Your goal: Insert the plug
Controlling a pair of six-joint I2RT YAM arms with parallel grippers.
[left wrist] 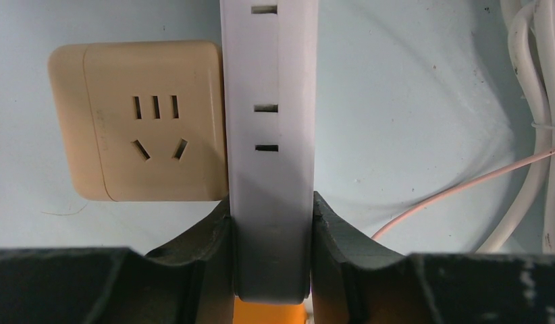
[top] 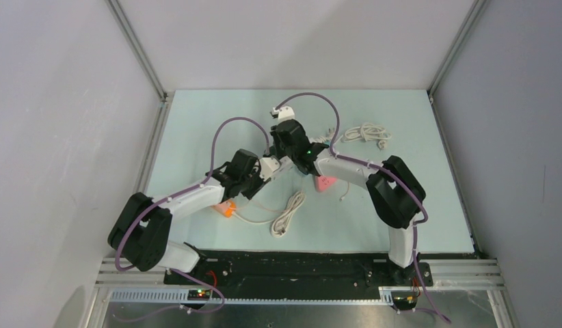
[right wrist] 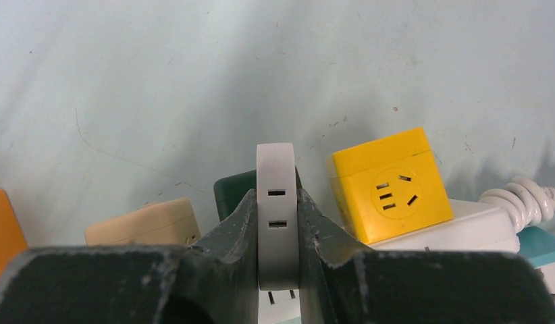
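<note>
In the left wrist view a white power strip [left wrist: 269, 121], with dark slots along its face, stands between the fingers of my left gripper. That gripper is shut on its near end. My right gripper is shut on a narrow white slotted block [right wrist: 277, 223], seen in the right wrist view. No prongs show on this block, and its underside is hidden. Behind it lies a dark green block [right wrist: 235, 191]. Part of another white slotted surface [right wrist: 281, 307] shows below the fingers; whether the held block touches it, I cannot tell.
A beige socket block [left wrist: 146, 121] sits left of the strip. A yellow socket block [right wrist: 391, 189] stands right of my right gripper. In the top view lie a pink block [top: 325, 182], an orange-ended block [top: 225, 207] and coiled white cables [top: 285, 217]. The table's right side has a coiled white cable on it, toward the back.
</note>
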